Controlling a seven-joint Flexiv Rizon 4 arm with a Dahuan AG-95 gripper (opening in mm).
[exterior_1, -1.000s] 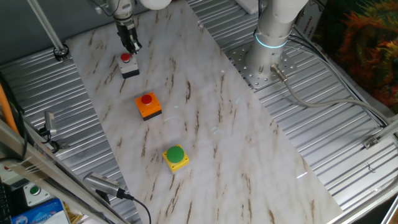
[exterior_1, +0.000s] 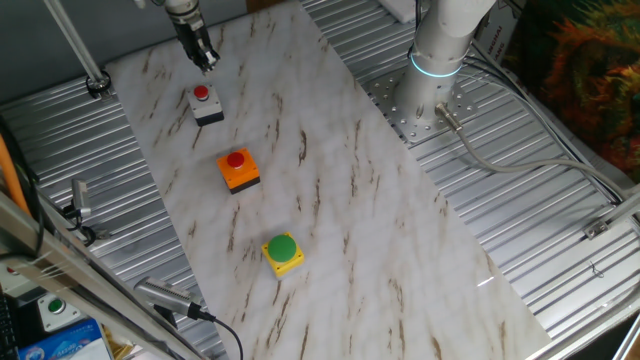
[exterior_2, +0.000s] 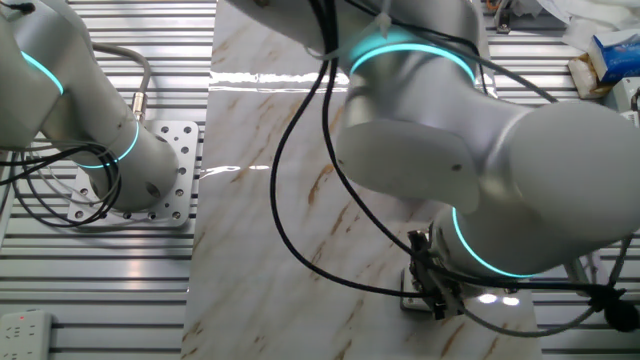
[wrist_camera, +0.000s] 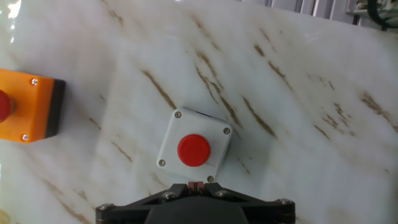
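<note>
A white box with a red button lies just ahead of my gripper in the wrist view. The fingertips meet, and nothing shows between them. From exterior view 1, the gripper points down, a little behind and above the same white box. An orange box with a red button sits in the middle of the row, and a yellow box with a green button is nearest the camera. In exterior view 2 the arm covers most of the scene around the gripper.
The marble-patterned board is bare to the right of the boxes. A robot base is bolted beside it. At the left edge lie a silver cylindrical device with a black cable and a metal frame.
In exterior view 1 my gripper has shifted slightly up and left, away from the white box's button. The three boxes stay where they were.
</note>
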